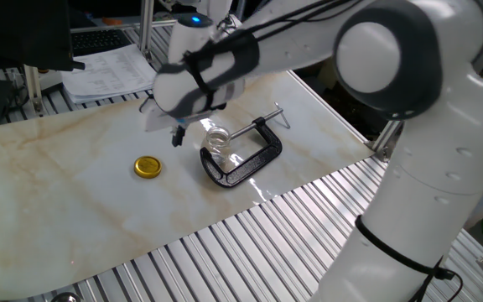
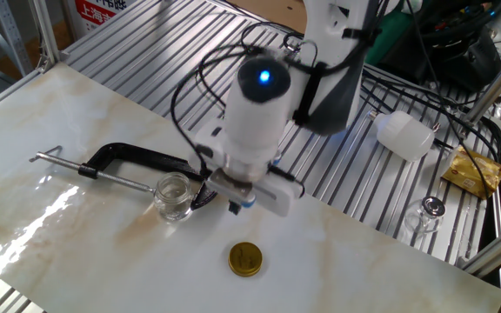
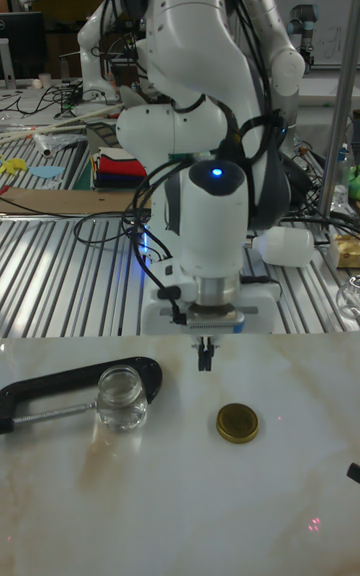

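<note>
A round gold lid [image 1: 148,167] lies flat and alone on the marbled tabletop. The open clear glass jar [image 2: 174,196] stands upright at the screw end of a black C-clamp [image 1: 243,170], whose screw reaches its side. Above the table, between jar and lid, hangs my gripper [image 3: 206,354], pointing down. Its dark fingertips are close together, and nothing shows between them. In exterior view 3, the lid [image 3: 238,423] is to the right of and nearer than the gripper, and the jar [image 3: 121,399] is to the left.
Papers [image 1: 112,74] lie behind the table in exterior view 1. On the slatted metal surface [image 2: 320,174] beside the tabletop are a white bottle [image 2: 404,136], a yellow packet [image 2: 472,171] and a small glass jar [image 2: 425,214]. The tabletop around the lid is clear.
</note>
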